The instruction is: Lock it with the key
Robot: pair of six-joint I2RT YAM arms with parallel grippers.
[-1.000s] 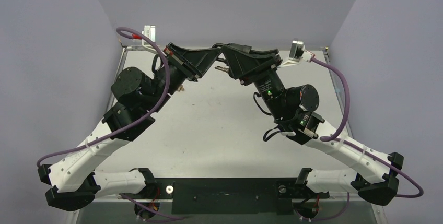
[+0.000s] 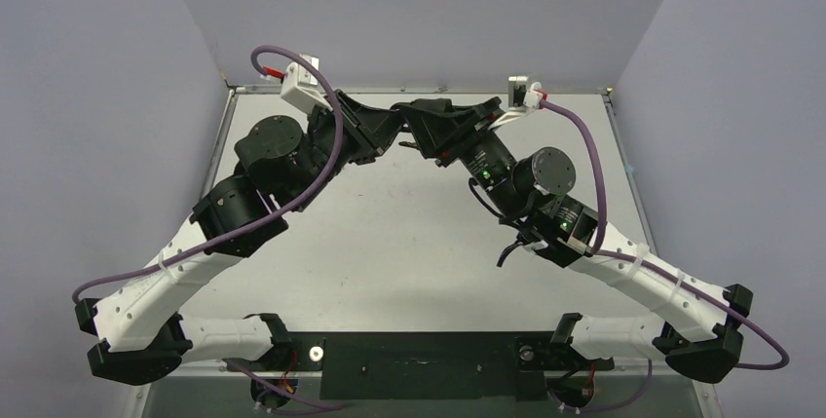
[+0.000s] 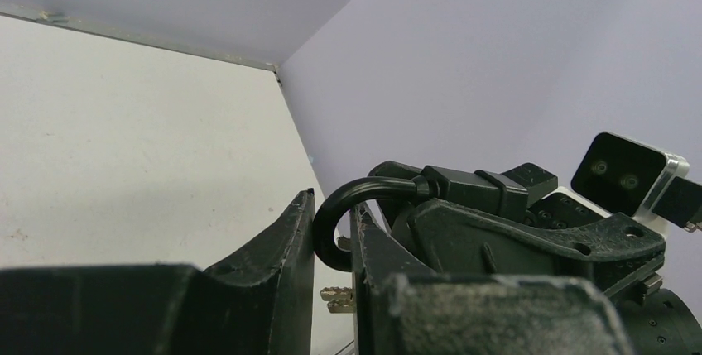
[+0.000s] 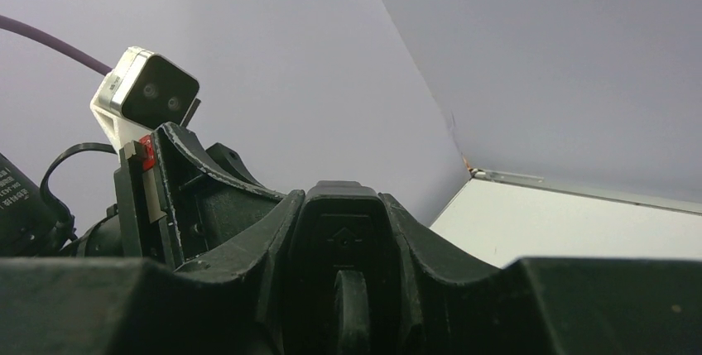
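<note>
A black lock (image 4: 341, 239) is held in my right gripper, clasped between the two fingers. In the left wrist view, its curved black shackle (image 3: 324, 221) reaches into the gap between the fingers of my left gripper, which is part open. Whether either finger touches the shackle is unclear. Small metal keys (image 3: 337, 299) stick out below the shackle, partly covered by the left gripper's finger; in the top view the keys (image 2: 409, 144) show under the meeting fingertips. The keyhole is hidden.
Beneath the arms, the white table (image 2: 419, 252) is bare where it shows. The two grippers meet tip to tip above its far half, with little room between them. Pale walls (image 2: 750, 96) rise at the sides and back.
Over the last second both wrists turned and shifted, the right one moving leftward overall. The keys stood out more clearly before. The lock has stayed with the right gripper.
</note>
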